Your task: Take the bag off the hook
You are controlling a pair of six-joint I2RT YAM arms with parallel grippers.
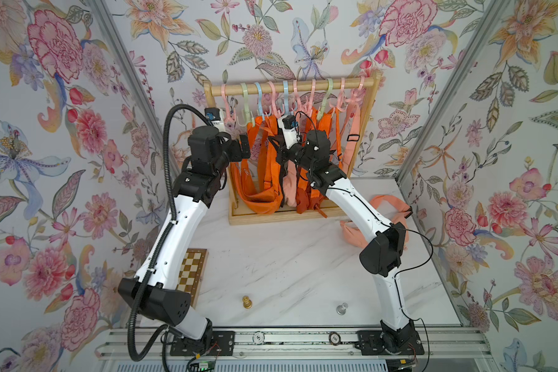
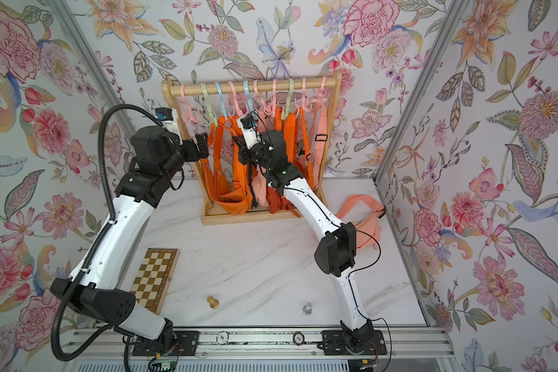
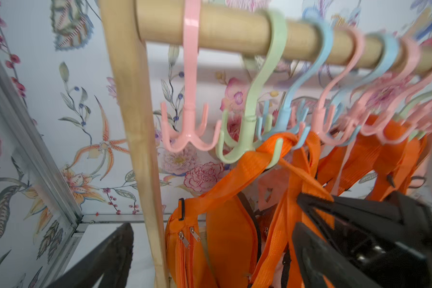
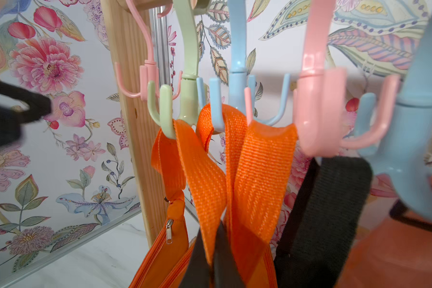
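An orange bag (image 3: pixel 225 235) hangs on the left part of the rack, its strap (image 4: pixel 201 177) looped over the green hook (image 4: pixel 189 100) and the blue hook (image 4: pixel 237 86) beside it. My right gripper is shut, with an edge of this orange strap pinched between its dark fingertips, below the hooks. In the left wrist view the right gripper's fingers (image 3: pixel 340 206) reach across the strap. My left gripper (image 1: pixel 240 148) stands open at the rack's left end, near the empty pink hook (image 3: pixel 188 136). Nothing lies between its blurred fingers.
More hooks and orange, pink and black straps crowd the wooden rack (image 1: pixel 291 86) to the right. A peach bag (image 1: pixel 384 217) lies on the table's right side. A chessboard (image 2: pixel 155 276) and two small pieces sit near the front. Mid-table is clear.
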